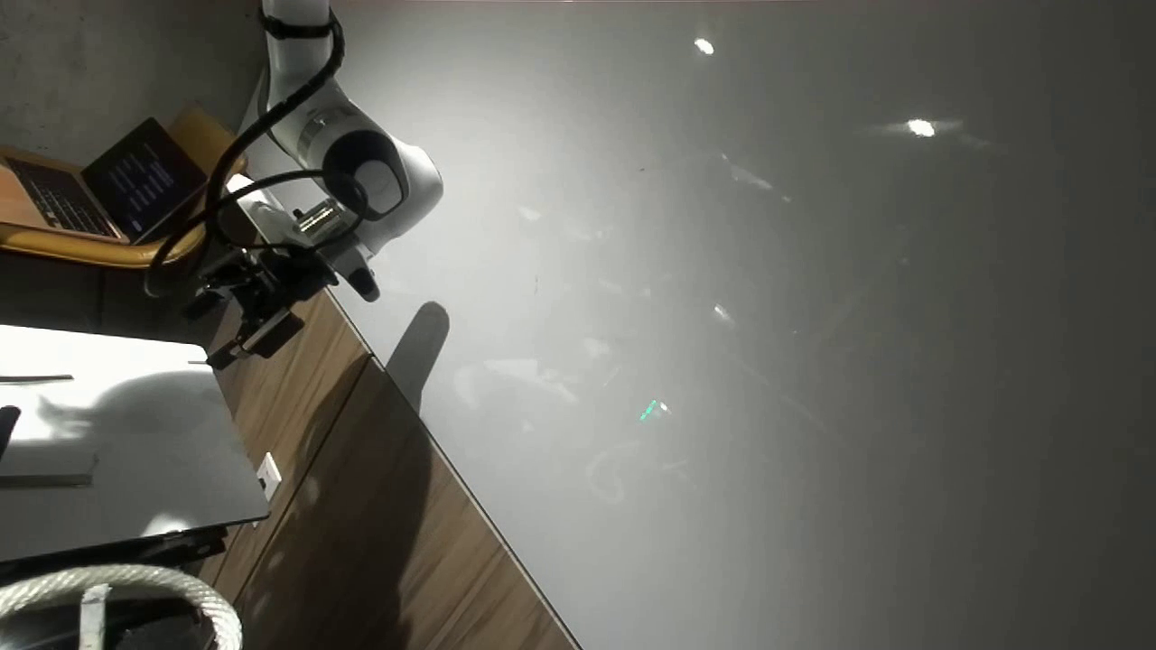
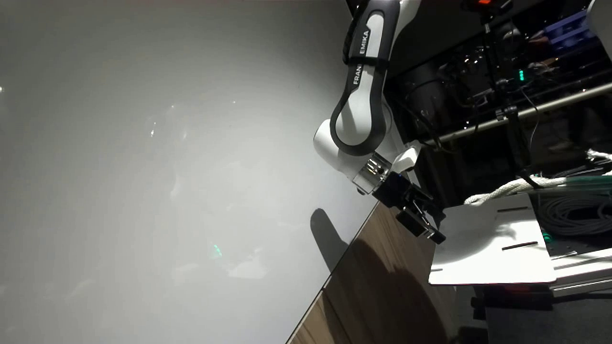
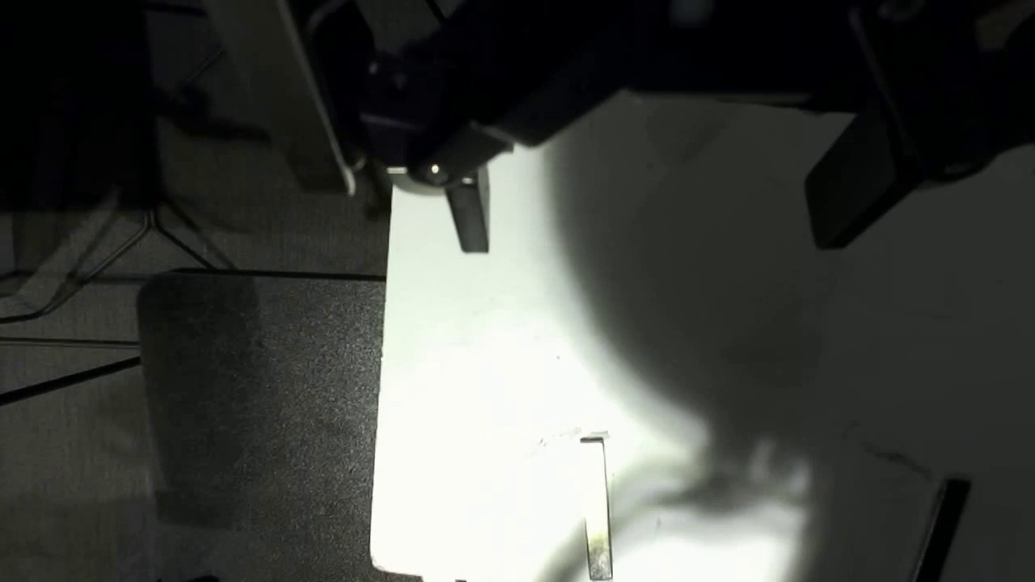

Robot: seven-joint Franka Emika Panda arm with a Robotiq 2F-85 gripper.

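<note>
My gripper stands open in the wrist view, its two fingers wide apart with nothing between them. One dark finger (image 3: pixel 472 225) shows at the left and the other at the right. Beneath them lies a white board (image 3: pixel 466 388) with narrow slots, partly in shadow. Exterior view 1 has the gripper (image 1: pixel 217 330) by the upper right corner of that board (image 1: pixel 163 455), below the edge of the big pale upright whiteboard. From the other side, the gripper (image 2: pixel 436 226) hangs near the board's left edge.
The big upright whiteboard is bare apart from light reflections. A laptop (image 1: pixel 146 179) rests on a tan chair at the upper left. White rope (image 1: pixel 130 572) lies below the board. Wooden wall panels (image 1: pixel 358 477) lie below the big whiteboard's edge.
</note>
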